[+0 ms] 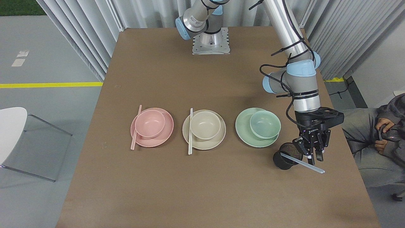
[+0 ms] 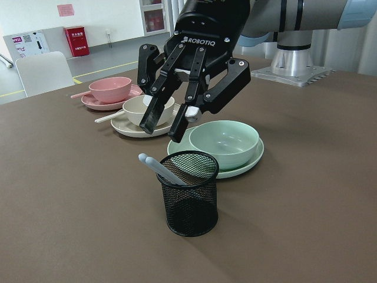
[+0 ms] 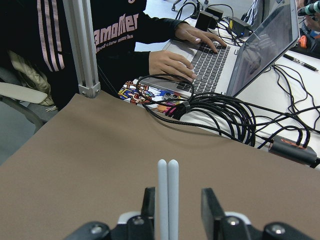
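My gripper [image 1: 312, 155] stands open above a black mesh pen cup [image 2: 189, 206] at the right of the table. A pair of pale blue chopsticks [image 1: 305, 164] rests in the cup, sticking out over its rim. In the left view the gripper [image 2: 162, 130] hangs above them, its fingers apart with nothing between. In the wrist view the chopsticks [image 3: 173, 200] show upright in the gap between the open fingers.
A green bowl [image 1: 264, 123] on its plate stands left of the cup. A cream bowl [image 1: 205, 125] and a pink bowl [image 1: 150, 123], each on a plate with chopsticks, lie further left. The table's front [image 1: 212, 193] is clear.
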